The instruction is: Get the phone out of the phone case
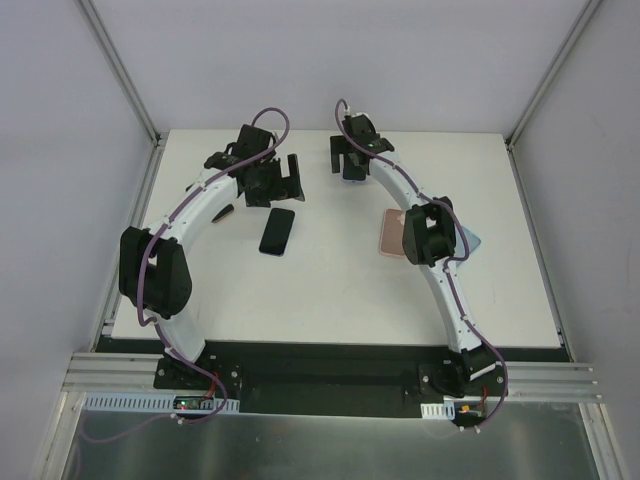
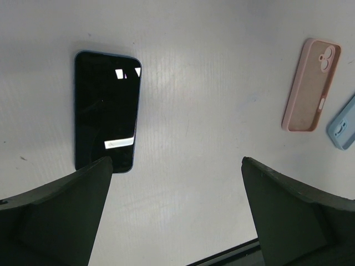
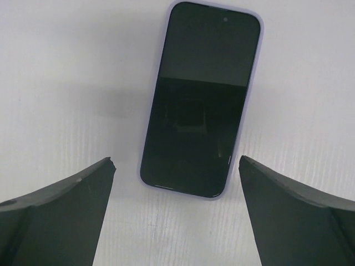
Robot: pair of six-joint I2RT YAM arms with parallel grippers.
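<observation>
A dark phone in a pale lavender case (image 3: 197,105) lies face up at the back middle, beneath my right gripper (image 1: 349,152), whose open fingers in the right wrist view stand either side of its lower end, with nothing held. A second dark phone with a blue edge (image 2: 106,111) lies near the centre left. My left gripper (image 1: 278,180) is open above and behind it, holding nothing.
A pink empty case (image 2: 309,83) and a light blue case (image 2: 343,124) lie to the right, partly under the right arm in the top view. Another dark item (image 1: 223,214) lies at the left. The front middle is clear.
</observation>
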